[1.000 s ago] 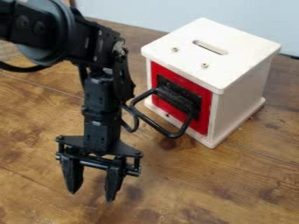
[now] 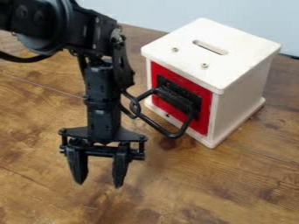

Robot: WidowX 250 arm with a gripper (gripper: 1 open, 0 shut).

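A black robot arm reaches down from the upper left, and its gripper (image 2: 100,164) hangs low over the wooden table with its two fingers apart and nothing between them. To its right stands a white wooden box (image 2: 233,92) with a slot and screws on top and a red front panel (image 2: 202,122) holding a black fitting. A black loop, perhaps a cable or handle, arches in front of that panel, beside the arm.
Bare wooden tabletop (image 2: 211,184) fills the front and left of the view. The box takes up the back right, with a pale wall behind it.
The gripper has risen slightly in the view and shifted a little to the right, still open. The box has not moved.
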